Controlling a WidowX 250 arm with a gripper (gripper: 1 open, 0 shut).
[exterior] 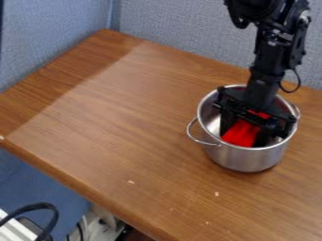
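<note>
A steel pot (242,162) with wire side handles stands on the right of the wooden table. Inside it lies a red object (242,132), partly covered by my black gripper (251,120), which reaches down into the pot from the top right. The fingers are hard to make out against the pot's dark inside, so I cannot tell how far they are open or whether they touch the red object.
The left and middle of the tabletop are bare. A grey padded wall borders the back. Cables and a white fixture sit below the table's edge at the lower left.
</note>
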